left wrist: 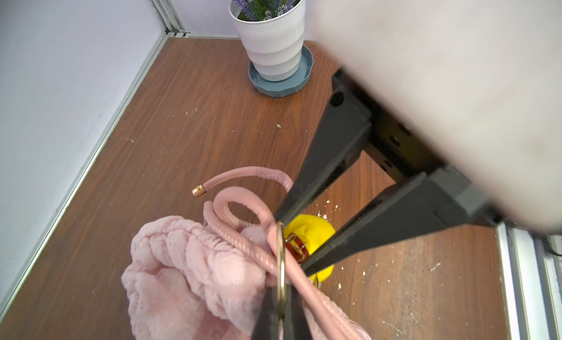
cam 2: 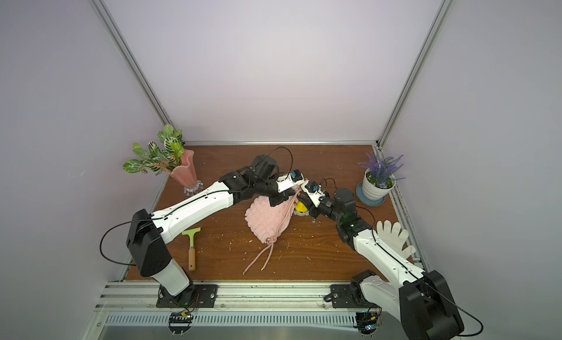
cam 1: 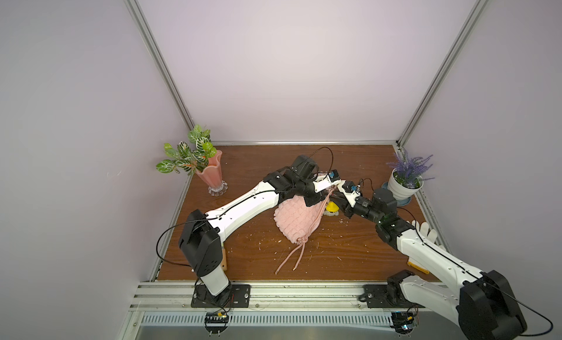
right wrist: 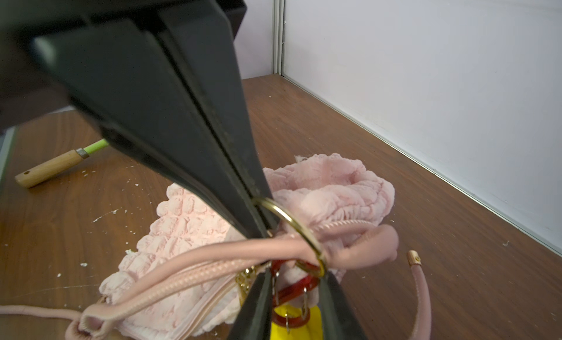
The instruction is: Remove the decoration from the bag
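The pink quilted bag [cam 1: 295, 217] lies on the table beneath both grippers, its pink cord handle [right wrist: 228, 252] looping up between them. A thin gold ring [left wrist: 281, 264] encircles the cord. My left gripper is shut on that ring, gripping its edge. The yellow decoration [left wrist: 313, 231] hangs beside the bag. Its red strap [right wrist: 295, 290] sits between the fingers of my right gripper, which look closed to about the strap's width. In the right wrist view, the ring's lower end reaches the strap; how the two join there is partly hidden.
A white pot of lavender [cam 1: 404, 187] stands on the right, a pink vase with a leafy plant [cam 1: 212, 174] on the left. The green scraper [cam 2: 191, 252] and a white glove [cam 2: 393, 237] lie toward the front. Small scraps dot the table.
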